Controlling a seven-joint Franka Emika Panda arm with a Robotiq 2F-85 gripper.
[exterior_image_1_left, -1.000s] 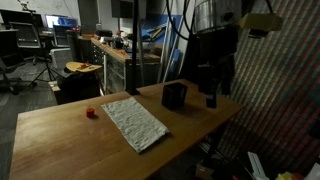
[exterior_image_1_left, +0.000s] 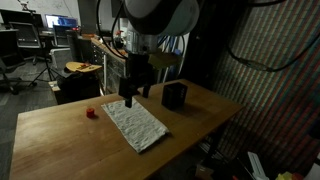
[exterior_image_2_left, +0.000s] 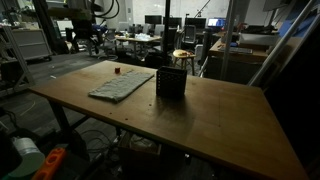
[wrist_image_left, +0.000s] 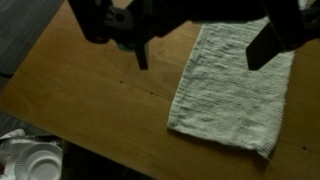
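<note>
My gripper (exterior_image_1_left: 138, 95) hangs above the far part of a light cloth in exterior view 1, its fingers spread and nothing between them. The pale, ribbed cloth (exterior_image_1_left: 136, 124) lies flat on the wooden table. In the wrist view, the cloth (wrist_image_left: 230, 92) shows beneath and between the dark fingers, partly covered by the right one. A small red object (exterior_image_1_left: 90, 112) sits on the table left of the cloth. On the cloth's other side stands a black open box (exterior_image_2_left: 171, 83), with a mesh-like wall.
Bare wooden tabletop (exterior_image_2_left: 225, 115) stretches widely to the right of the box in exterior view 2. The table's edge (wrist_image_left: 85, 145) crosses the lower left of the wrist view, with a white round item (wrist_image_left: 38, 162) beyond it.
The arm has swung left across exterior view 1, from the right side past the black box to over the cloth. Cloth, box and red object have stayed put.
</note>
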